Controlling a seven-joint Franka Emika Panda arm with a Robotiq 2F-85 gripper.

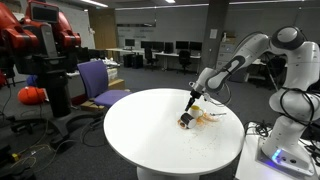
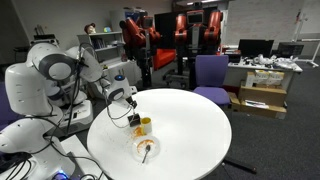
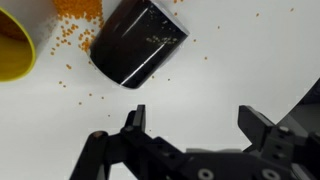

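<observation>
A black mug lies on its side on the white round table, with small orange grains scattered round it. To its left in the wrist view is a yellow cup with orange grains in it. A denser heap of grains lies between the two. My gripper stands open above the table, its fingers wide apart and nothing between them. The mug is beyond the fingertips, apart from them. In exterior view 2 the gripper hangs near the black mug and the yellow cup.
A white plate with a spoon sits near the table's front in exterior view 2, orange grains around it. Most of the table's other half is clear. A purple chair stands beyond the table's edge.
</observation>
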